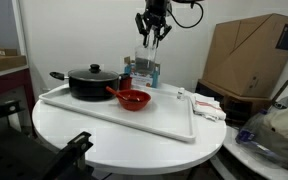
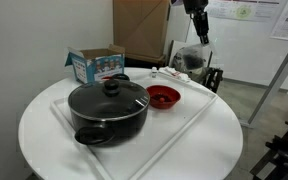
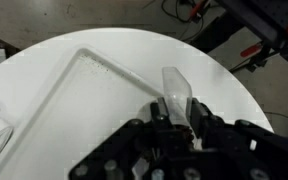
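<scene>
A clear, whitish container (image 1: 145,66) hangs high above the far part of the table, with my gripper (image 1: 153,38) shut on it. In exterior view 2 the container (image 2: 195,55) is in the air beyond the tray, under the gripper (image 2: 198,28). The wrist view shows its pale end (image 3: 176,88) sticking out past the dark fingers; what exactly it is cannot be made out. Below and apart from it lie the red bowl (image 1: 133,101) and a black lidded pot (image 1: 92,82), both on the white tray (image 1: 171,118).
A dark red mug (image 1: 125,81) stands between pot and bowl. Behind them is an open blue-sided box (image 2: 97,64). White cloths (image 1: 208,106) lie at the table's right edge. The tray's right half is bare.
</scene>
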